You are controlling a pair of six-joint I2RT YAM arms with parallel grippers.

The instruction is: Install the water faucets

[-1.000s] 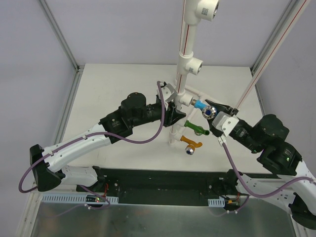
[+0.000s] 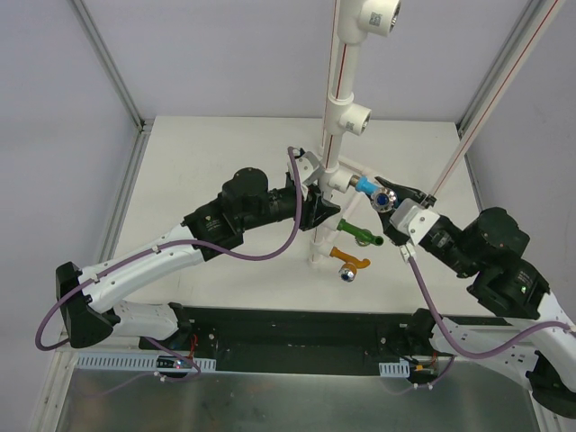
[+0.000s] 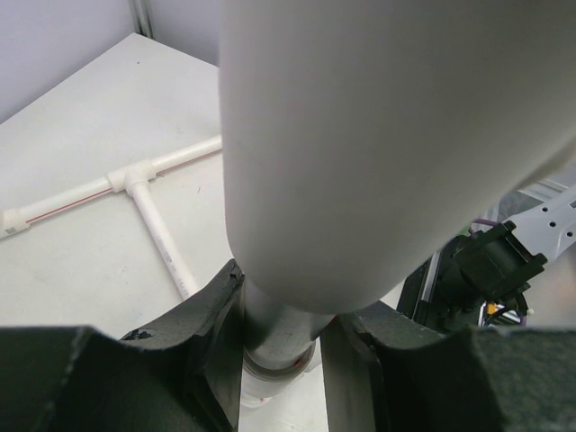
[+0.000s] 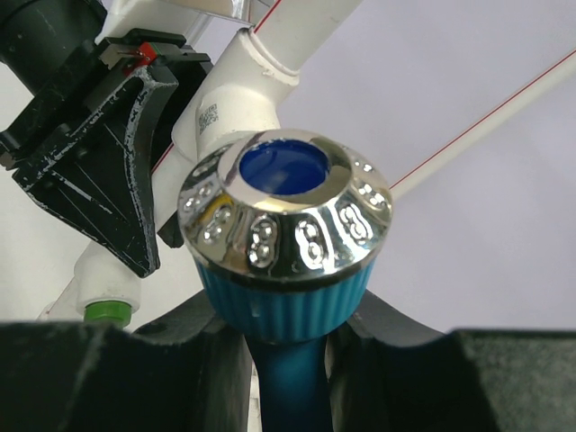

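Observation:
A blue faucet with a chrome knob is in my right gripper, which is shut on its blue body. Its brass threaded end meets the mouth of a white side outlet on the upright pipe; some thread shows, and how deep it sits I cannot tell. My left gripper has its fingers on both sides of the white pipe beside that outlet; whether they press on it is unclear. Lower on the pipe are a green faucet and an orange faucet.
Above the blue faucet, empty side outlets open to the right. The tall pipe stands between the arms, and a slanted pipe rises behind the right arm. Bare white board lies at left.
The right gripper and the blue faucet's knob have shifted slightly up and to the right. The left arm and the pipe look still.

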